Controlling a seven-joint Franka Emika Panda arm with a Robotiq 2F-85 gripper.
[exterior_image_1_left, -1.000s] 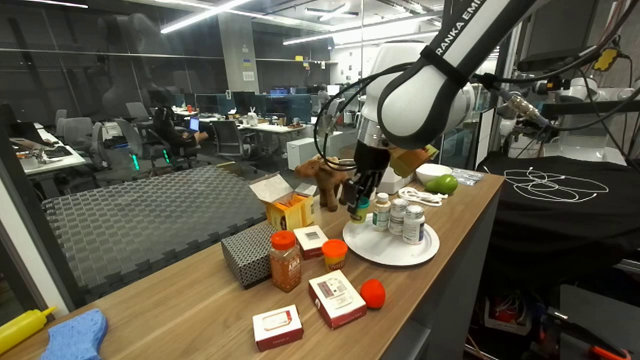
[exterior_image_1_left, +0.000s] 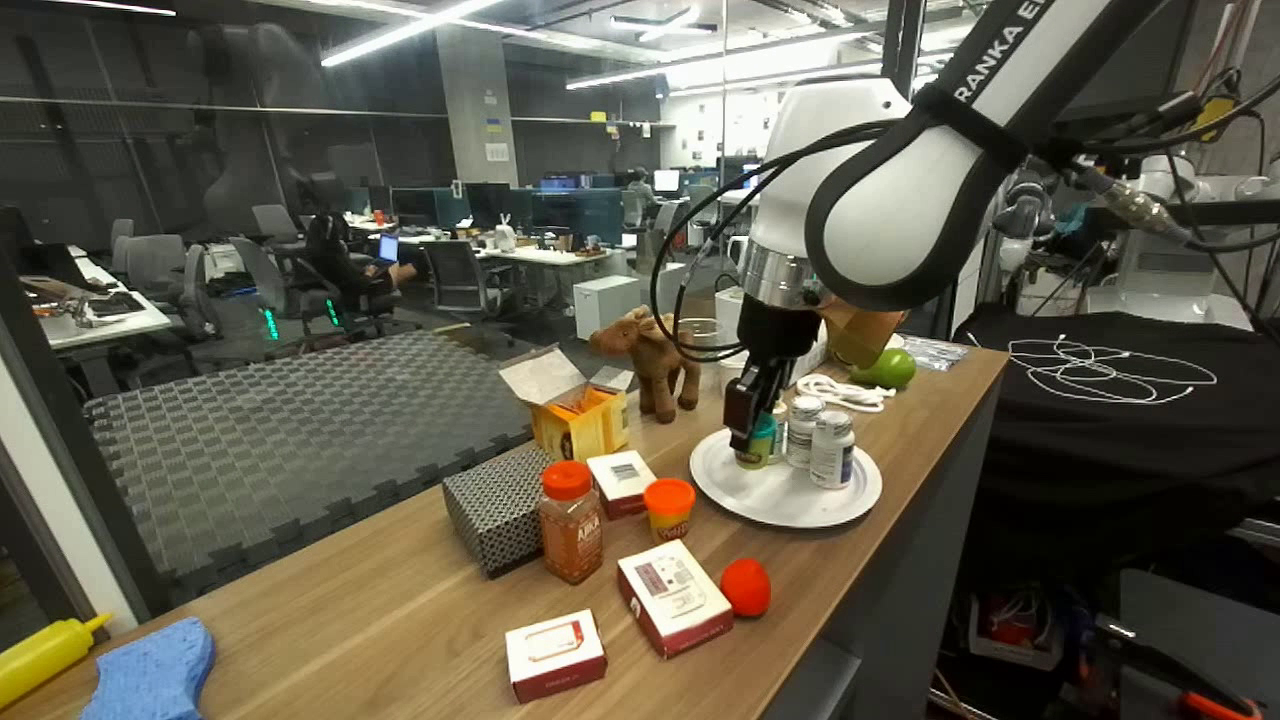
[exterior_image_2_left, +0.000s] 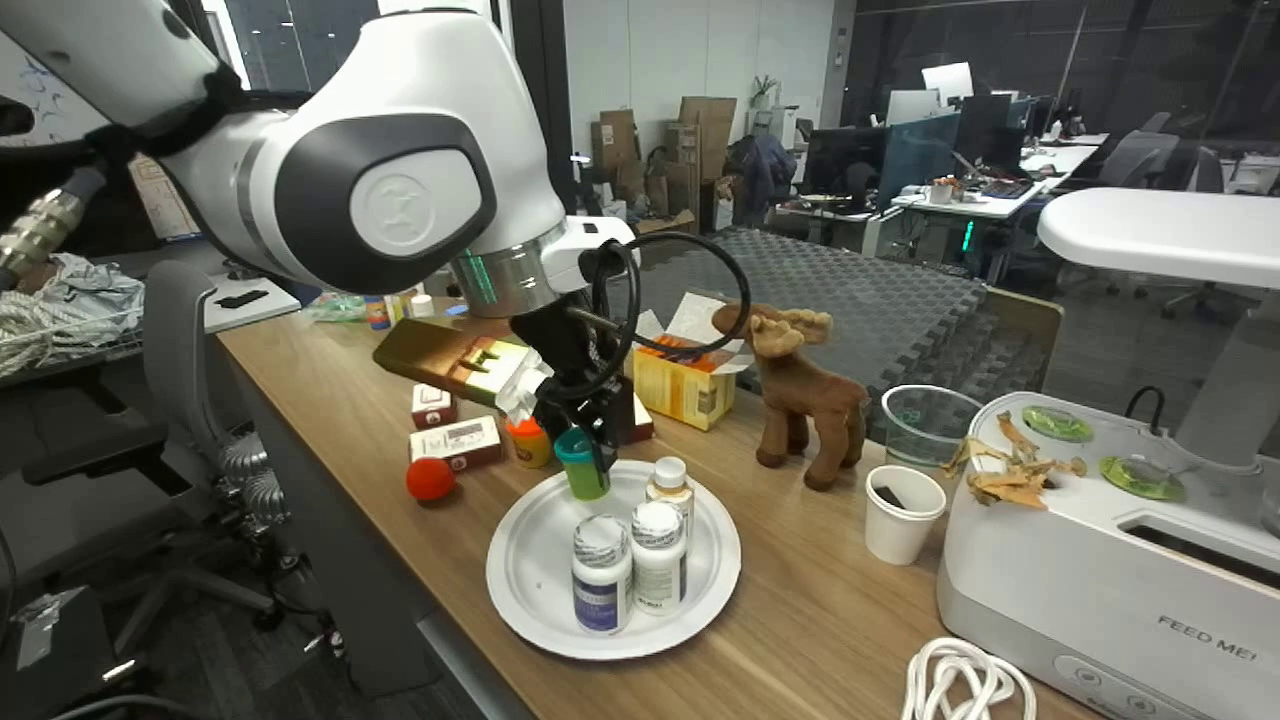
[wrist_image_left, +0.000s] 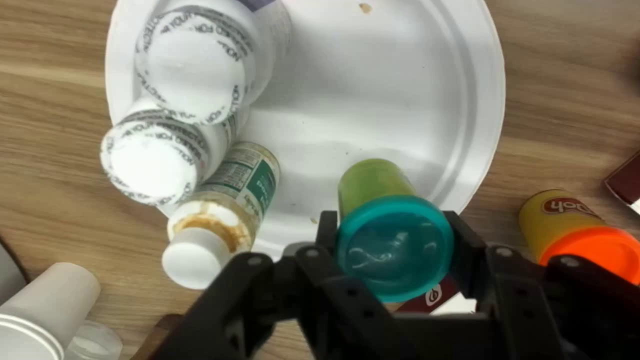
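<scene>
My gripper is shut on a green tub with a teal lid (wrist_image_left: 396, 246), one finger on either side of the lid. In exterior view 2 the teal-lidded tub (exterior_image_2_left: 582, 466) stands upright at the plate's far left part; whether its base touches the plate I cannot tell. The round white plate (exterior_image_2_left: 540, 618) bears two white bottles (exterior_image_2_left: 601, 588) (exterior_image_2_left: 659, 564) close together, with a bottle with a green label (wrist_image_left: 240, 192) beside them. Exterior view 1 shows the gripper (exterior_image_1_left: 753, 438) pointing down over the plate (exterior_image_1_left: 768, 510), left of the bottles.
An orange-lidded tub (exterior_image_1_left: 668, 509), small boxes (exterior_image_1_left: 674, 596) and a red ball (exterior_image_1_left: 746, 587) sit left of the plate. Behind it stand a plush moose (exterior_image_2_left: 806, 402) and a paper cup (exterior_image_2_left: 902, 516). The plate's front part is bare.
With the tub in it, my gripper has moved right and lower, from the plate's back left edge to farther over the plate. The plate and bottles have shifted slightly right.
</scene>
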